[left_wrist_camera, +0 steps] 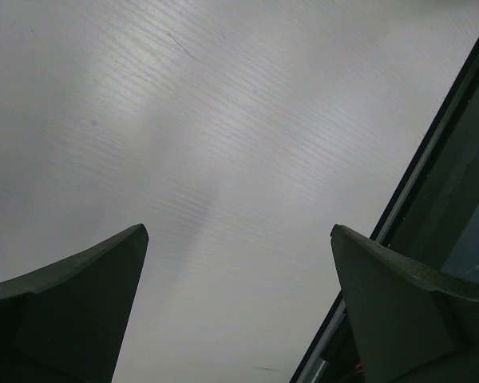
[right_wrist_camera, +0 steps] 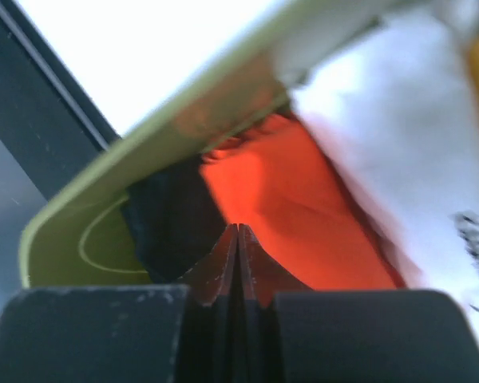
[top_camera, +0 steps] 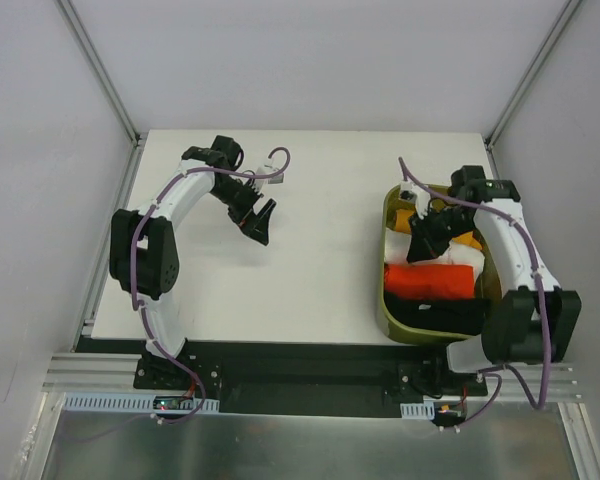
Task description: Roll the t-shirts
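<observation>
Inside the olive green bin at the table's right lie several rolled shirts: a black one at the near end, a red one, a white one and an orange one at the far end. My right gripper is over the bin above the white roll; its fingertips meet in the right wrist view, with nothing seen between them. The red roll and black roll appear beyond those tips. My left gripper is open over bare table, its fingers wide apart.
The white table is clear to the left of the bin and behind it. A dark strip runs along the table's front edge. The bin's tall wall stands close to my right gripper.
</observation>
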